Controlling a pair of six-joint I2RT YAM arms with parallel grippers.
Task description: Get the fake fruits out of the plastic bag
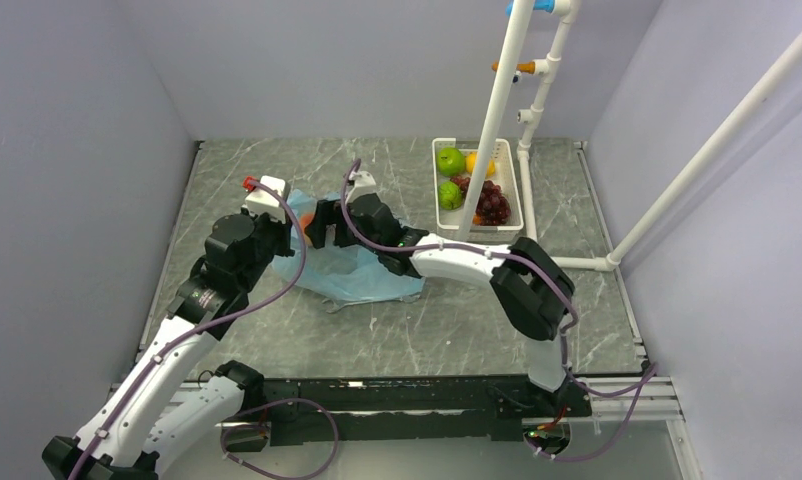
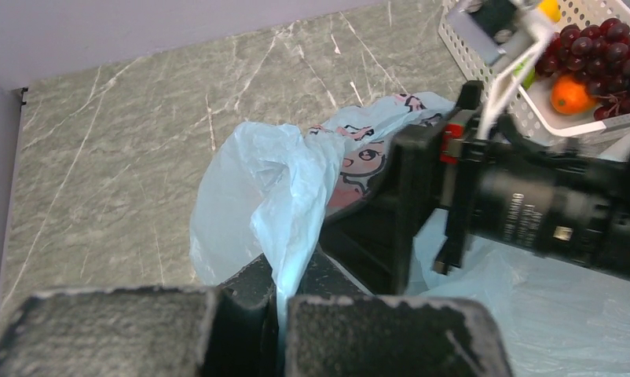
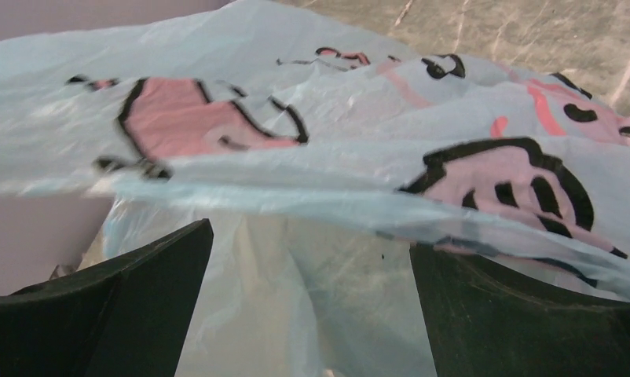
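Note:
The pale blue plastic bag (image 1: 367, 280) with pink printing lies crumpled on the table. My left gripper is shut on a gathered, raised edge of it. My right gripper stands open at the bag, a fold of printed plastic across the view between and above its fingers. In the top view an orange object is partly hidden behind the right gripper, near the left gripper. The right wrist view shows only plastic and table clearly.
A white basket (image 1: 517, 200) at the back right holds green fruits (image 1: 449, 161), a yellow fruit, grapes (image 1: 492, 205) and an orange. White pipes (image 1: 599, 262) rise around the right side. The front of the table (image 1: 397, 345) is clear.

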